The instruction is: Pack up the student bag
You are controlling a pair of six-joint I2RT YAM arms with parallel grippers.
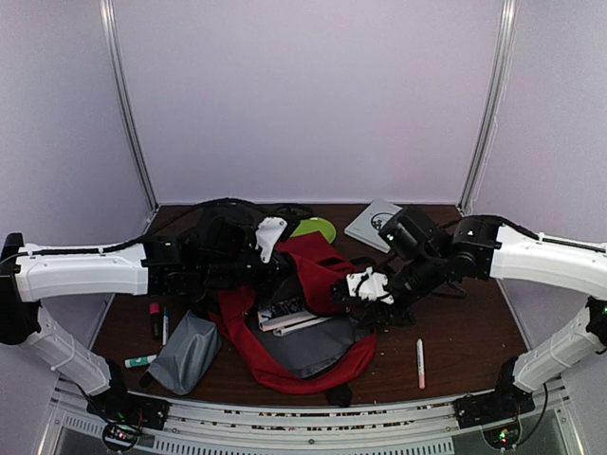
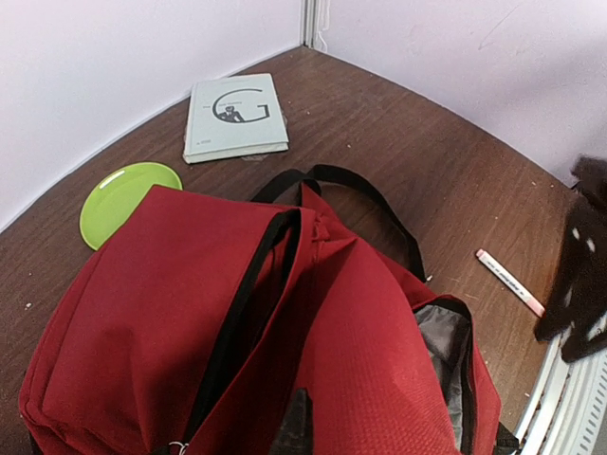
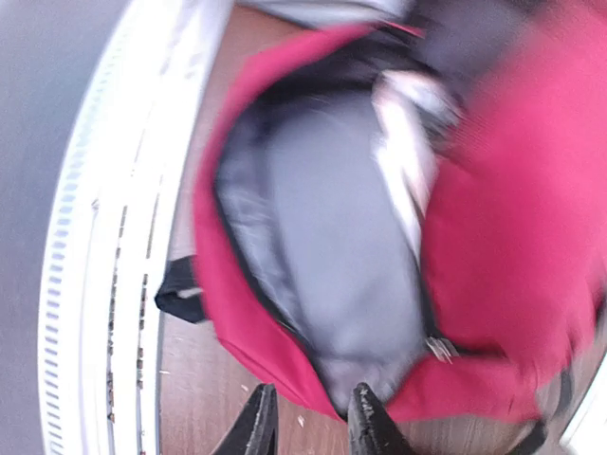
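Note:
The red backpack lies open in the middle, with grey lining and white books inside. My left gripper is at its upper left; in the left wrist view its shut tips show small and dark at the bottom, against red fabric, with any hold on it unclear. My right gripper stands open above the bag's right part, nothing seen between its fingers. The grey pouch lies left of the bag.
A green plate and grey book lie behind the bag. A pale pen is at the right; several markers lie at the left. The right front table is mostly clear.

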